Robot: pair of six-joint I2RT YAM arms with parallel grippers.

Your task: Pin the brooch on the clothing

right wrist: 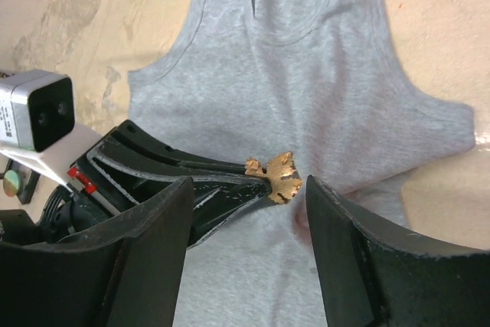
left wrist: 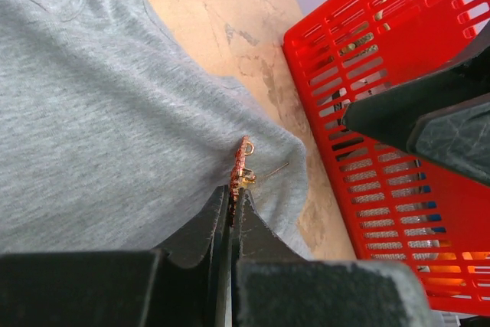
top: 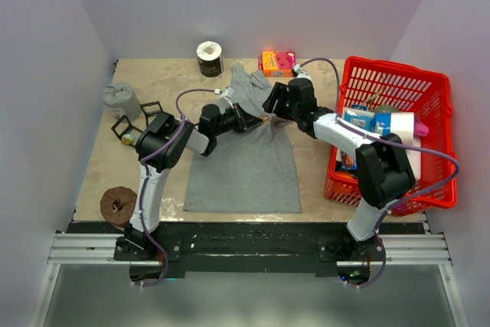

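Note:
A grey sleeveless garment [top: 243, 178] lies spread on the table, with a raised fold at its right side. My left gripper is shut on a small gold brooch [left wrist: 242, 162], held close to that fold. From the brooch's back a thin pin [left wrist: 273, 171] sticks out over the cloth; whether it goes through the fabric I cannot tell. The brooch's gold front [right wrist: 283, 179] shows in the right wrist view, between the parted fingers of my right gripper. That gripper is open, empty, and above the garment.
A red basket [top: 440, 124] full of goods stands at the right, close to my right arm. Behind the garment are a dark can [top: 209, 59] and an orange-pink box [top: 277, 63]. On the left lie a grey roll [top: 122, 101], a black frame [top: 125, 131] and a brown roll [top: 119, 206].

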